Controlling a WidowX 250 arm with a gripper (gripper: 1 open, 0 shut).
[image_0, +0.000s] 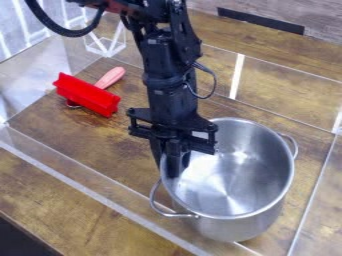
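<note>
A large steel pot (243, 190) with wire side handles fills the lower right of the camera view. My black gripper (174, 160) reaches down at the pot's left rim, beside the near handle. Its fingertips are partly hidden at the rim; the fingers look close together, and I cannot see whether the rim is between them.
A red brush-like object (87, 96) with a pink handle lies at the upper left on the wooden table (74, 180). Clear plastic walls border the area. The wood behind the pot and at the lower left is bare.
</note>
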